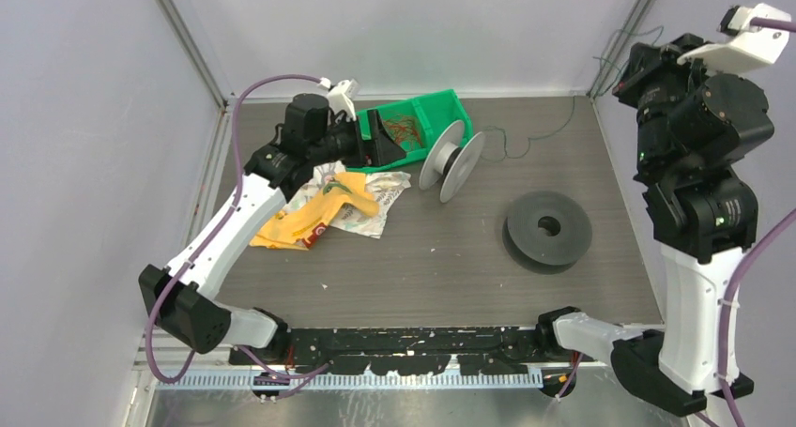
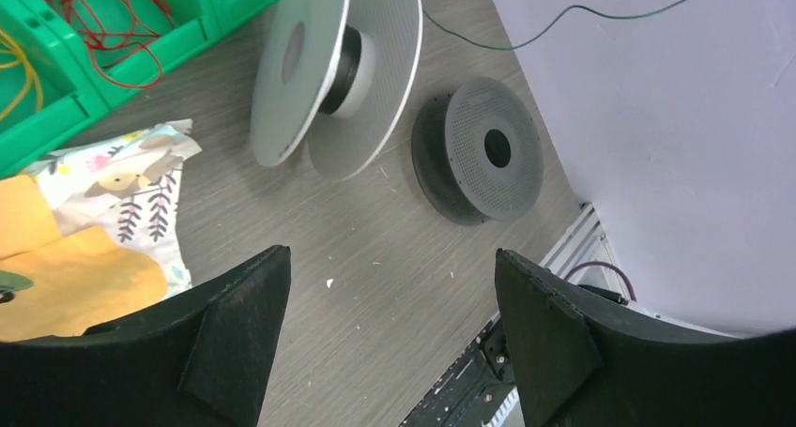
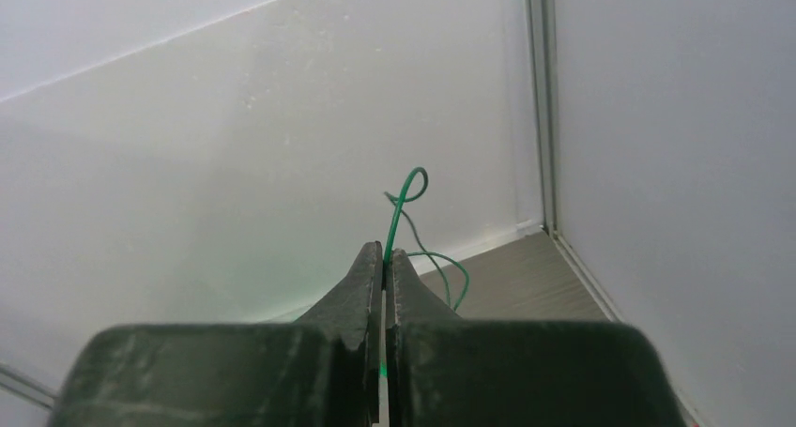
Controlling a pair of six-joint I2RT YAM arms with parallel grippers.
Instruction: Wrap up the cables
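Observation:
Pinched at the fingertips of my right gripper is a thin green cable [image 3: 398, 202], which loops out beyond them. This gripper [image 1: 624, 91] is raised high at the right in the top view. A length of the cable [image 1: 528, 144] runs across the back of the table toward the white spool [image 1: 462, 172]. My left gripper is open and empty, left of the white spool [image 2: 296, 66] in the top view. The spool stands on the rims of its discs, and its core looks bare apart from a black band.
Beside the spool stands a green divided bin [image 1: 415, 108] with red and yellow cables inside. A yellow bag [image 1: 305, 222] and a printed wrapper [image 1: 380, 197] lie under the left arm. A grey spool [image 1: 563, 221] lies flat at right. The front middle is clear.

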